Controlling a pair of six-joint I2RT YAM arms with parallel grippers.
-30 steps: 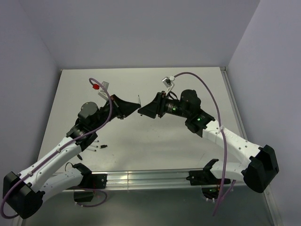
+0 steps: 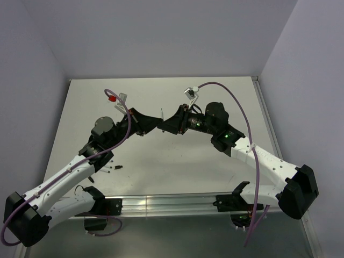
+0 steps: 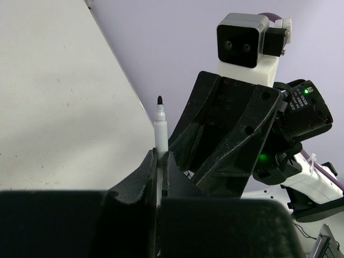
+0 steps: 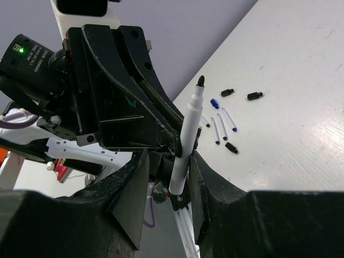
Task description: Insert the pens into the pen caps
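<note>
A white pen with a bare black tip stands nearly upright, tip up, in my left gripper, which is shut on its barrel. In the top view the pen shows at the meeting point of the two arms, over the middle of the table. My right gripper is part open around the pen's lower end, with a gap showing on its left side. On the table in the right wrist view lie black caps, a blue cap and several white pens.
Another black cap rests near the loose pens. In the top view, a cap and pens lie beside the left forearm. The white table is clear at the back and on the right.
Over the last second my left gripper has shifted slightly right with the pen, closing up on the right gripper. The right arm has barely moved.
</note>
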